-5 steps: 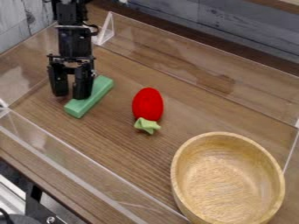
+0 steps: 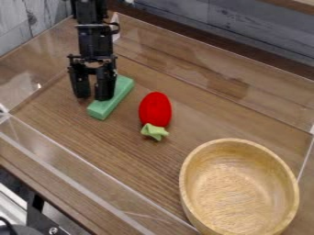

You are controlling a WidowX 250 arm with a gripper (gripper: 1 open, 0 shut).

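Note:
My black gripper (image 2: 94,77) hangs at the upper left, open, with its fingers low over the left part of a green rectangular block (image 2: 113,99) lying on the wooden table. A red oval object (image 2: 154,109) with a small light-green piece (image 2: 154,132) at its lower end lies to the right of the block. Whether the fingers touch the block is hard to tell.
A large tan round bowl (image 2: 240,190) sits at the lower right. The table (image 2: 221,73) is clear at the upper right and lower left; its edge runs along the lower left.
The gripper has shifted slightly right and up in the view over the last second, and the green block has moved a little right and up with it.

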